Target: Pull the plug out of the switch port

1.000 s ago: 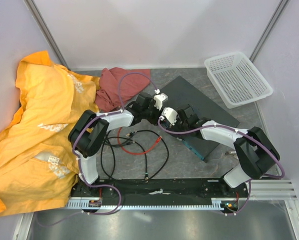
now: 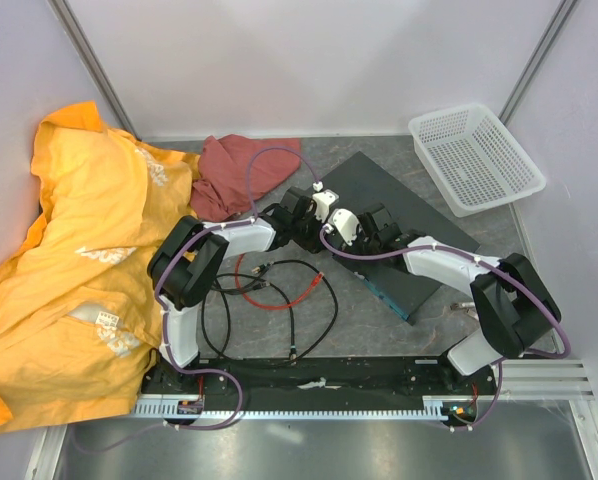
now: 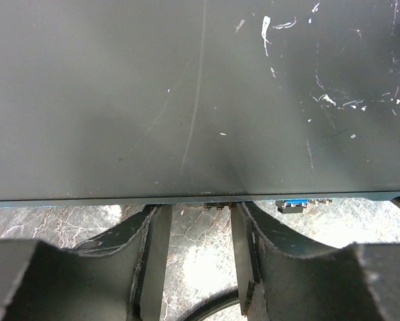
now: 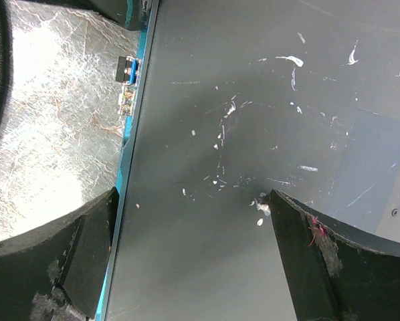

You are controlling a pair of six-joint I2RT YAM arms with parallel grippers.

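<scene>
The switch is a flat dark-grey box (image 2: 441,236) with a blue front edge (image 4: 124,164), turned at a slant on the table. At that edge stands my left gripper, open, its fingertips partly covered by the box. A small dark port piece (image 3: 217,206) shows at the edge between them. I cannot tell whether a plug sits in it. My right gripper is open over the box's front edge, one finger (image 4: 96,247) at the blue side and the other over the top face. A black-and-blue connector (image 3: 293,206) sticks out further along the edge.
Black cables (image 2: 333,300) and a red cable (image 2: 279,306) lie looped in front of the left arm. A white basket (image 2: 462,209) stands back right, a red cloth (image 2: 241,170) back left, and a yellow cloth (image 2: 79,250) fills the left side.
Over the last second my left arm has shifted slightly right, toward the switch, and my right gripper has moved a little to the right. The switch and the cables have not visibly moved.
</scene>
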